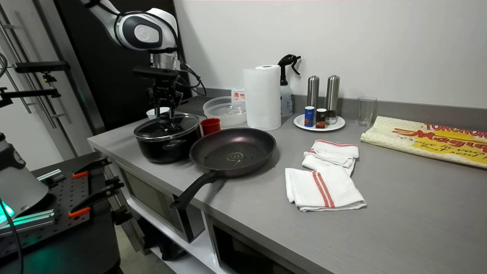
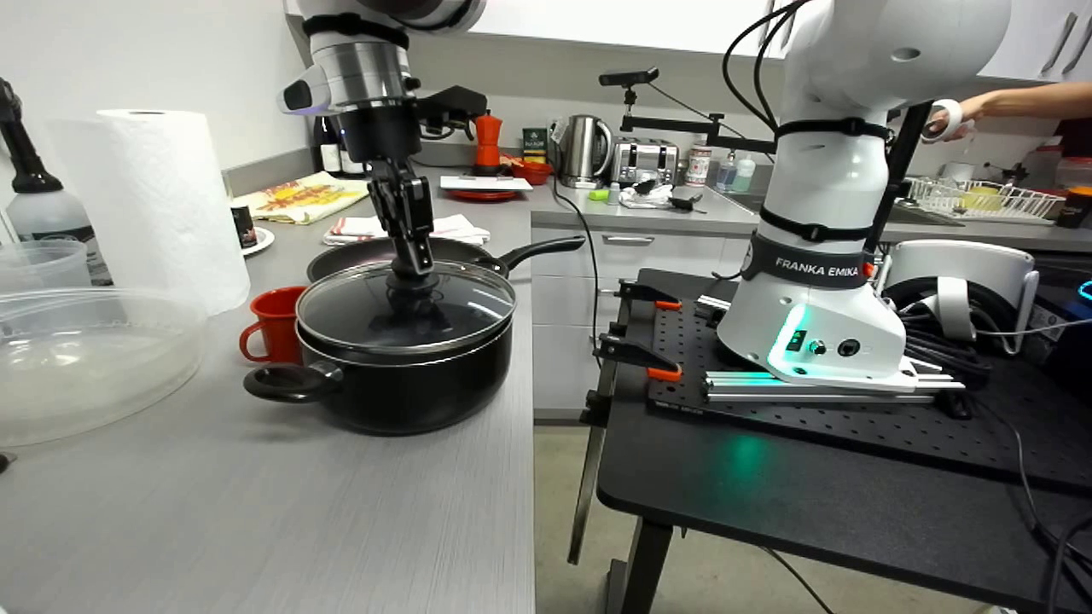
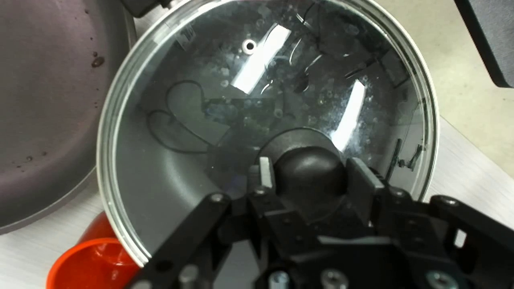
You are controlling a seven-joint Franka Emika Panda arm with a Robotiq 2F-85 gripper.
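A glass lid (image 2: 353,307) with a steel rim and black knob lies over the black pot (image 2: 430,384). My gripper, pointing down, is shut on the lid's knob (image 3: 311,163), one finger on each side of it in the wrist view. From the exterior the same gripper (image 1: 164,112) stands straight above the pot (image 1: 159,150). In the second exterior view the lid's rim shows slightly above the pot's rim; whether it touches all the way round, I cannot tell. Through the glass, the pot's inside is obscured by reflections.
A dark frying pan (image 1: 235,150) stands close beside the pot, its handle over the counter edge. A red mug (image 2: 274,322) sits close beside the pot, behind the pan. Paper towels (image 1: 263,98) and a clear plastic bowl (image 1: 223,112) stand behind. Folded towels (image 1: 325,189) lie farther right, near open counter.
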